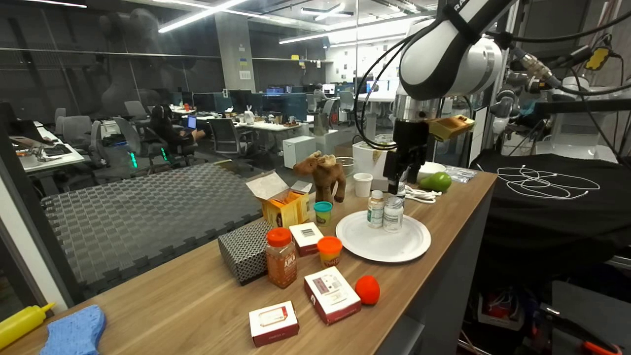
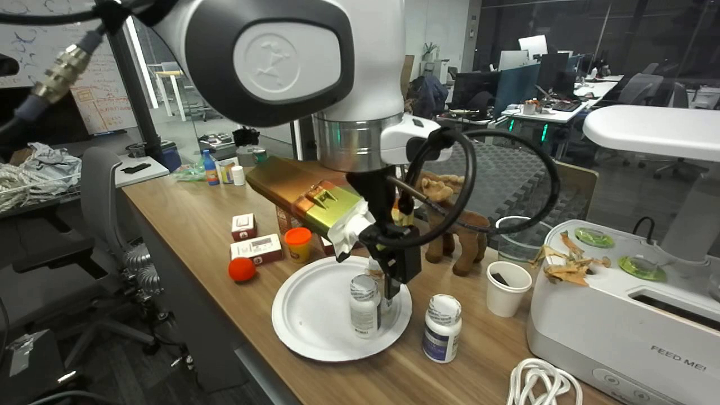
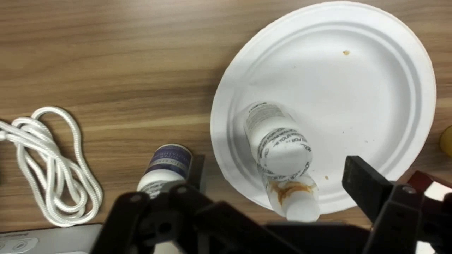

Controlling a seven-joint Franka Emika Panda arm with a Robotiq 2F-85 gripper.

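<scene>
A white plate (image 1: pixel 367 245) carries two bottles standing close together. One is a white bottle (image 2: pixel 365 316) with a printed seal on top; the other, a bottle with a brown-stained cap (image 3: pixel 292 190), is partly hidden behind it in exterior view 2. A third bottle, with a purple label (image 2: pixel 440 341), stands on the table beside the plate. My gripper is open above the bottles, its fingers spread wide and nothing held between them. In the wrist view, one finger partly covers the table close by the purple-labelled bottle.
A white cord (image 3: pixel 55 169), a paper cup (image 2: pixel 508 290) and a white machine (image 2: pixel 607 331) lie on the purple-labelled bottle's side. Across the plate are an orange-lidded tub (image 1: pixel 329 251), small boxes (image 1: pixel 332 294) and a red ball (image 1: pixel 368 290). A plush moose (image 1: pixel 325 177) stands behind.
</scene>
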